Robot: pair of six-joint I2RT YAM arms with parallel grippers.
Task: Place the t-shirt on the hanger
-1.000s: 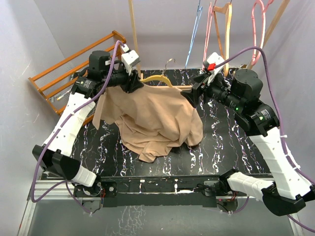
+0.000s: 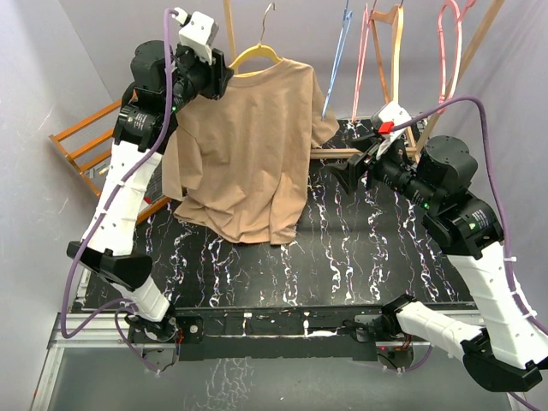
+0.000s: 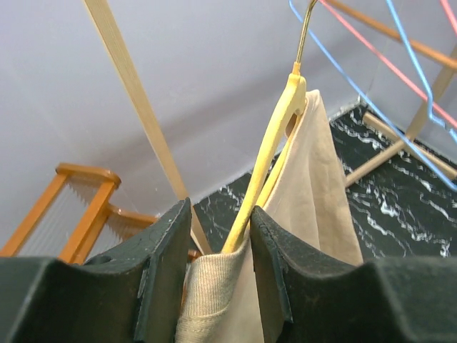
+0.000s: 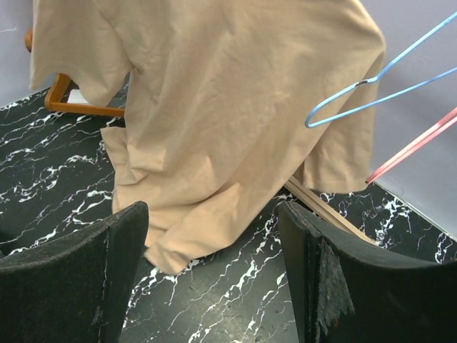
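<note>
The tan t shirt (image 2: 244,154) hangs on a yellow hanger (image 2: 255,53), its lower folds near the black marbled table. My left gripper (image 2: 219,75) is part open around the hanger at the shirt's left shoulder; the left wrist view shows the yellow hanger (image 3: 271,150) and collar cloth between its fingers, the hanger's hook rising above. My right gripper (image 2: 347,163) stands apart to the right of the shirt, open, with nothing between its fingers in the right wrist view (image 4: 216,236).
A wooden rack with blue (image 2: 338,51), pink and wooden hangers stands at the back right. An orange slatted frame (image 2: 86,141) leans at the left. The black table (image 2: 368,257) is bare at front and right.
My left gripper has risen and moved toward the back left, lifting hanger and shirt; the shirt now hangs straighter. The right gripper moved slightly right, away from the shirt.
</note>
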